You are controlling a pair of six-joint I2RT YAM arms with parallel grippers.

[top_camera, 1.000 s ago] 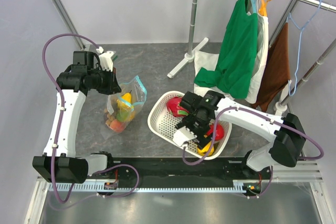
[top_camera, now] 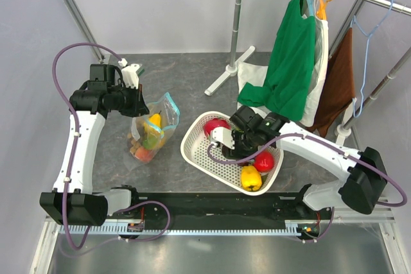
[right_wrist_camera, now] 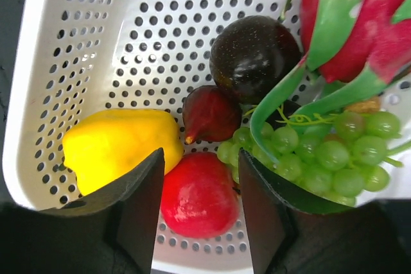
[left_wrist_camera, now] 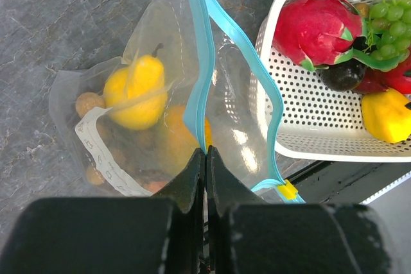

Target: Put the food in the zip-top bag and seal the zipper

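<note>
The zip top bag [top_camera: 154, 133] holds a yellow pear [left_wrist_camera: 138, 94], an orange fruit and several small brown items. My left gripper is shut at the bag's blue zipper edge, holding it upright. My right gripper is part open above the white basket [top_camera: 200, 158], over a red fruit [right_wrist_camera: 199, 200], beside a yellow pepper [right_wrist_camera: 115, 145] and green grapes [right_wrist_camera: 347, 165]. The basket also holds a dragon fruit [left_wrist_camera: 311, 27], a dark plum [right_wrist_camera: 253, 56] and a small dark red fruit [right_wrist_camera: 210, 110].
Hanging clothes [top_camera: 282, 62] on a rail stand at the back right, with a white stand foot [top_camera: 221, 78] on the table. Grey table surface [top_camera: 180, 78] is clear behind the bag.
The right arm has moved up and back over the basket, away from its front edge, uncovering the yellow pepper in the top view. The left arm and bag look still.
</note>
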